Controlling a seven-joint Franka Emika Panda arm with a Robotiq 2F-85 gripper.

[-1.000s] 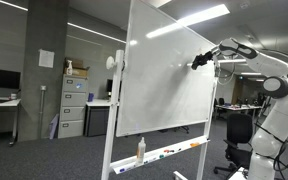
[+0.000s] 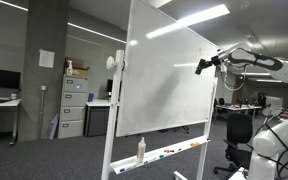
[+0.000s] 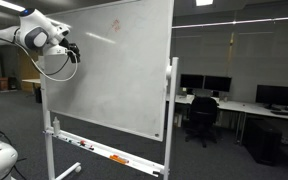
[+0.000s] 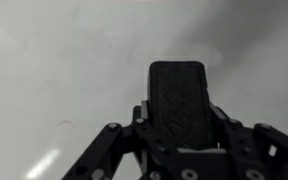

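My gripper is shut on a black eraser-like block (image 4: 179, 85), which points toward the whiteboard (image 4: 79, 60) in the wrist view. In exterior view 1 the gripper (image 2: 206, 65) is at the upper right part of the whiteboard (image 2: 164, 80). Exterior view 2 has the gripper (image 3: 68, 48) near the upper left of the board (image 3: 114, 80). Whether the block touches the board cannot be told. A faint reddish mark (image 3: 115, 25) shows near the board's top, and a faint reddish trace (image 4: 66, 124) lies lower left in the wrist view.
Below the board runs a tray (image 3: 94, 146) with markers and a spray bottle (image 2: 141, 150) standing on it. White posts (image 2: 113, 120) frame the board's sides. Desks with monitors (image 3: 277, 96) and a chair (image 3: 201, 118) stand in the background.
In exterior view 1 the gripper has come down a little along the board. The forearm now sits lower. The black block stays at the gripper's end.
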